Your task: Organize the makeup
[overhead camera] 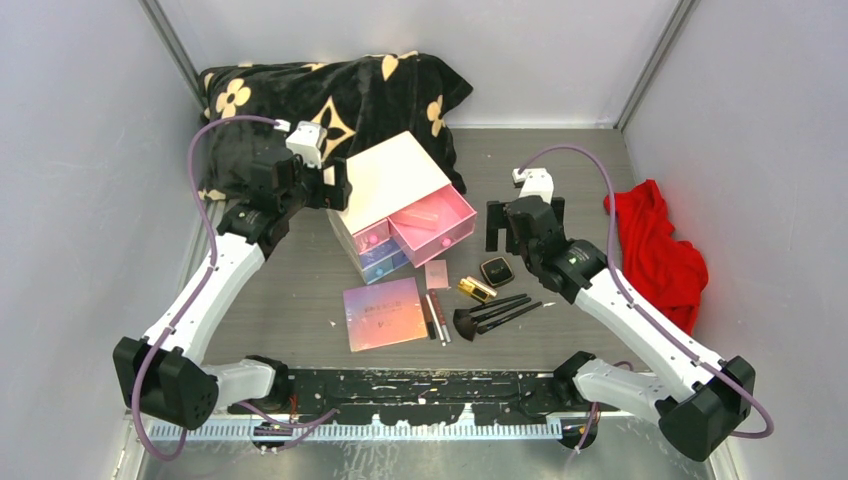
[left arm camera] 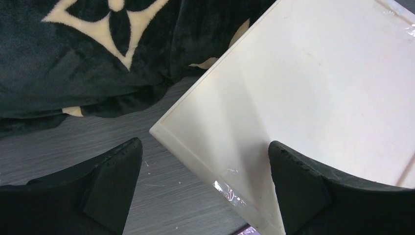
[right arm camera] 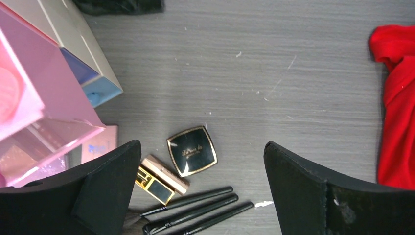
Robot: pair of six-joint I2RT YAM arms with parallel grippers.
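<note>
A cream-topped organizer (overhead camera: 385, 175) stands at mid-table with its pink drawer (overhead camera: 440, 230) pulled out, a pink item inside. My left gripper (overhead camera: 330, 185) is open above the organizer's top left corner. My right gripper (overhead camera: 525, 225) is open and empty right of the drawer, over a black square compact (right arm camera: 192, 151). Also on the table are a gold-and-black item (overhead camera: 475, 289), a small pink square (overhead camera: 436, 274), several brushes (overhead camera: 495, 315), several pencils (overhead camera: 437, 317) and a gradient palette (overhead camera: 385, 315).
A black patterned plush cloth (overhead camera: 280, 100) lies along the back; a red cloth (overhead camera: 655, 255) lies at the right by the wall. Bare table is free at the back right and left.
</note>
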